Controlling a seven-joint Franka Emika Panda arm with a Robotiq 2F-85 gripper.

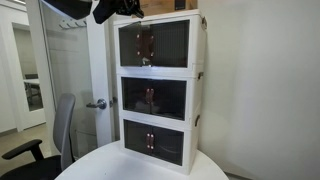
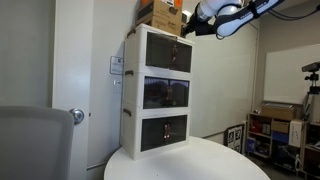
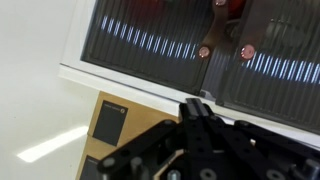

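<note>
A white three-tier cabinet [image 1: 160,72] with dark see-through double doors stands on a round white table [image 2: 190,165]. Its top doors [image 1: 155,43] appear closed, as do the middle [image 1: 152,97] and bottom [image 1: 153,142] pairs. Small reddish handles line the middle seam of each pair. In the wrist view, two round handle ends [image 3: 248,51] show near my gripper, which is shut with nothing visible between its fingers. In exterior view 2 the gripper is at the cabinet's upper front; whether it touches the door is unclear.
Cardboard boxes [image 2: 160,17] sit on top of the cabinet, close to the arm [image 2: 228,20]. A grey office chair [image 1: 62,125] is beside the table at left. The tabletop in front of the cabinet is bare.
</note>
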